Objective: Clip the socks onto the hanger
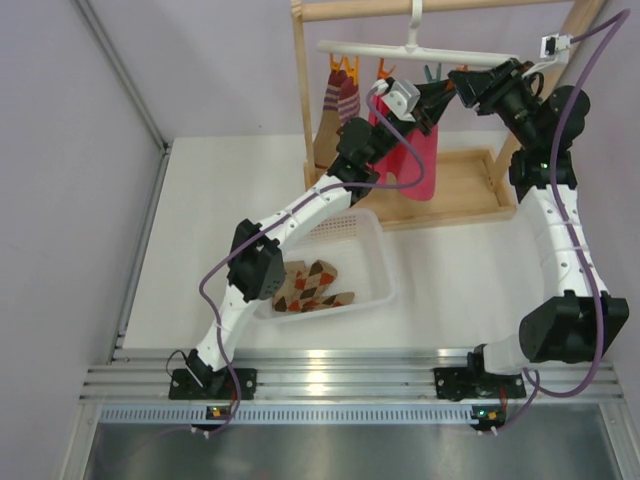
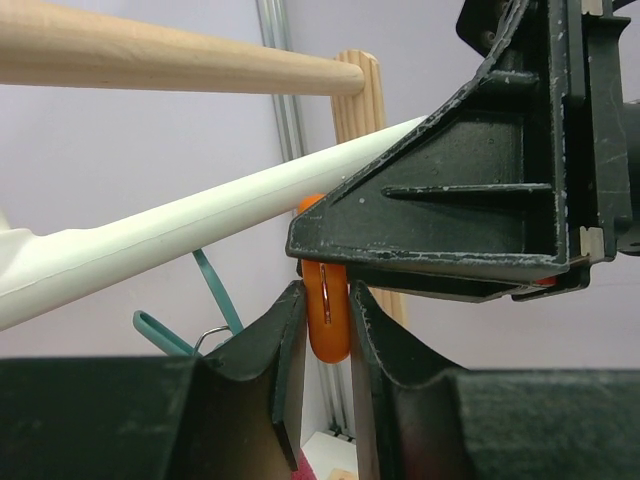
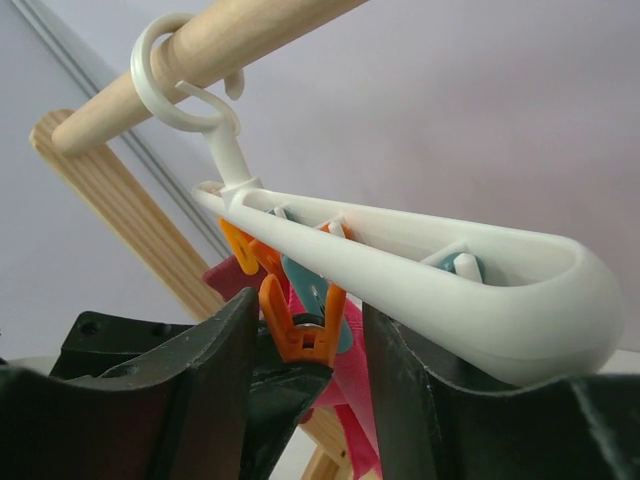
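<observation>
In the left wrist view, an orange clip hangs under the white hanger, pinched by my left gripper. Close by, the right gripper stands part open; its fingers flank the same clip without closing on it. Pink socks hang at the hanger's middle, partly behind the left arm. Striped brown socks hang from orange clips at the hanger's left. Brown, diamond-patterned socks lie in the white bin.
A wooden rack carries the hanger from its top rod. Teal clips sit along the hanger near the grippers. Both grippers crowd together under the hanger bar. The table's left side is clear.
</observation>
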